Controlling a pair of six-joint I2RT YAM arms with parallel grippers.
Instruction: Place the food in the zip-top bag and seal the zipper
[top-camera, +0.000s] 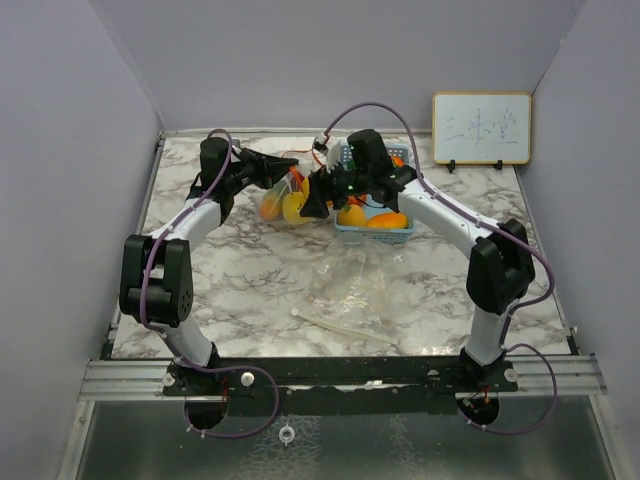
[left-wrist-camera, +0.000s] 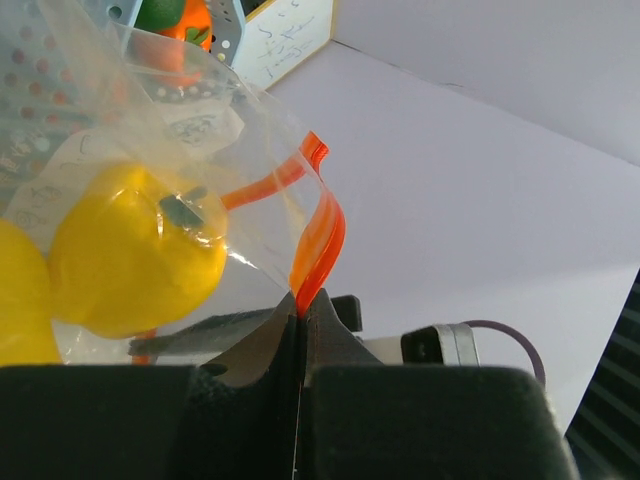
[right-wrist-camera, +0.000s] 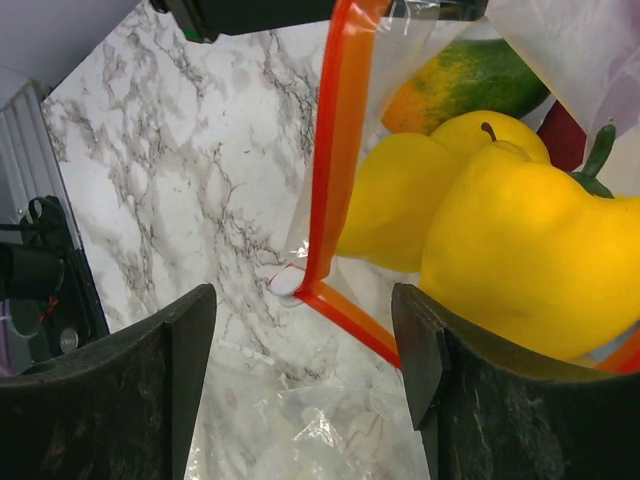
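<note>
The clear zip top bag (top-camera: 270, 217) stands at the back of the table with a mango-like fruit (right-wrist-camera: 465, 85), yellow peppers (right-wrist-camera: 530, 255) and something dark red inside. Its mouth is open, edged by an orange-red zipper strip (right-wrist-camera: 335, 140). My left gripper is shut on the strip at one point of the mouth. At a corner of the strip sits a white slider (right-wrist-camera: 287, 282). My right gripper is part open; in its view the slider and corner appear between the fingertips, with no contact visible.
A blue basket (top-camera: 372, 236) with more food, including an orange-yellow item (top-camera: 388, 221), stands right of the bag, partly under my right arm. Another clear bag (top-camera: 350, 285) with a pale strip (top-camera: 342, 327) lies flat in front. A whiteboard (top-camera: 482, 128) leans at the back right.
</note>
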